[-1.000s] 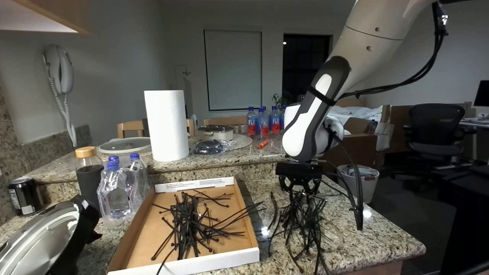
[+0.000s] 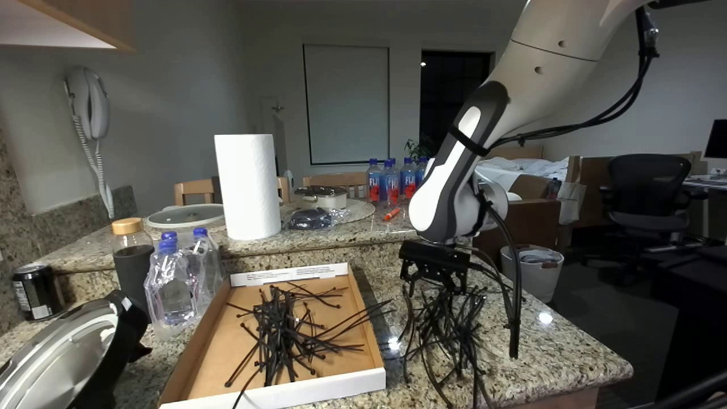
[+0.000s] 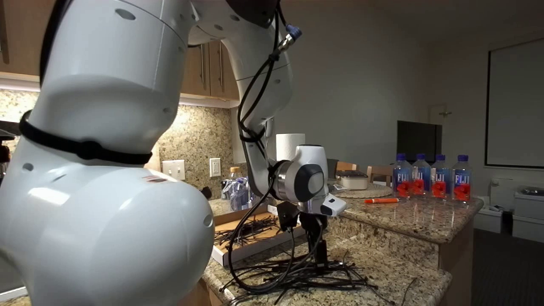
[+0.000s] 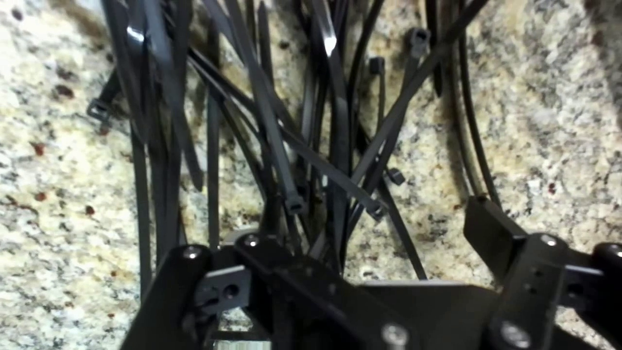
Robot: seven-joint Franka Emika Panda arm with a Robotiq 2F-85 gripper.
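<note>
A loose pile of black cable ties [image 2: 443,334] lies on the granite counter, right of a shallow cardboard tray [image 2: 371,327] in exterior view 1. More black cable ties [image 2: 279,334] are heaped inside that tray. Over the loose pile, my gripper [image 2: 436,289] points downward with its fingers open. In the wrist view, ties [image 4: 338,146] run mostly lengthwise beyond the gripper. Its right finger pad [image 4: 490,233] stands well apart from the left side, which overlaps some ties from this angle. Exterior view 2 shows a dark finger [image 3: 320,252] low over the pile; contact cannot be judged.
Wrapped water bottles [image 2: 174,286] and a dark bottle [image 2: 133,259] stand left of the tray, near a pot lid [image 2: 68,354]. A raised ledge behind holds a paper towel roll [image 2: 249,187] and several Fiji bottles [image 3: 441,178]. Bare counter extends to the right.
My gripper and forearm have shifted a little to the left in exterior view 1, with the hanging cable swinging along. The tray and its ties are where they were.
</note>
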